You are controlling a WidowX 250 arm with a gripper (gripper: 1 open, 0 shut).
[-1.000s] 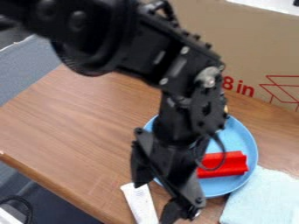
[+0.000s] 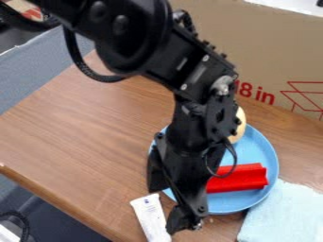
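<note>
The black robot arm reaches down from the top left, and its gripper [image 2: 177,200] hangs low at the table's front edge, fingers apart, over the left rim of a blue plate [image 2: 255,149]. A red object [image 2: 243,179] lies on the plate, partly behind the gripper. A pale yellow rounded object [image 2: 239,124] is at the back of the plate, mostly hidden by the arm. A white strip with printing [image 2: 149,219] lies just below the gripper at the table edge.
A light blue cloth [image 2: 280,216] lies right of the plate. A cardboard sheet [image 2: 265,47] stands behind. The wooden tabletop [image 2: 76,132] is clear on the left. Cables and a dark area lie beyond the front edge at lower left.
The arm has shifted slightly over the last second, with small movements of its upper links and gripper. The objects on the table look unmoved.
</note>
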